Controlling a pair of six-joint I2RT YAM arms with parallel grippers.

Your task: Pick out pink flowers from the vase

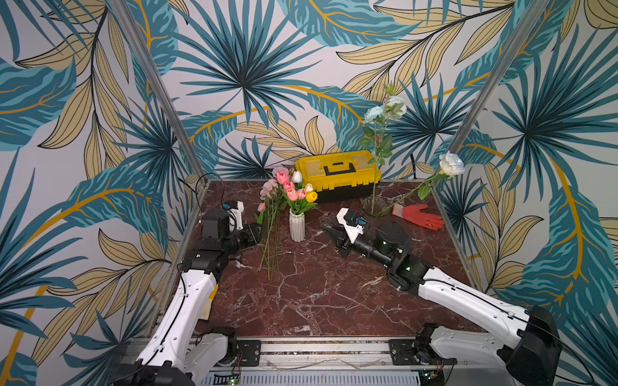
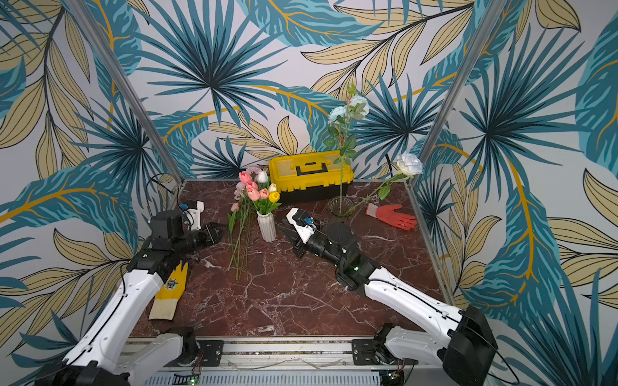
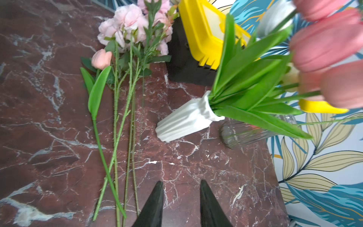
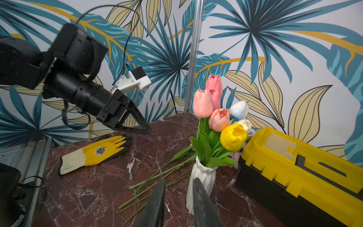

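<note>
A white ribbed vase [image 1: 296,227] stands upright with pink tulips [image 4: 203,103], a yellow tulip [image 4: 233,137] and white tulips [image 4: 239,110]. On the table to its left lie pale pink flowers [image 3: 128,23] on long stems and a single peach-pink tulip [image 3: 101,59]. My left gripper, left of the loose stems, is part open and empty, its fingers apart. To the right of the vase, clear of it, my right gripper points toward it, its fingers likewise apart with nothing between them.
A yellow-and-black toolbox [image 1: 338,173] stands behind the vase. At the right are a clear glass vase [image 1: 373,206] with pale flowers and a red glove [image 1: 421,216]. A yellow glove [image 2: 172,290] lies by the left arm. The table's front middle is clear.
</note>
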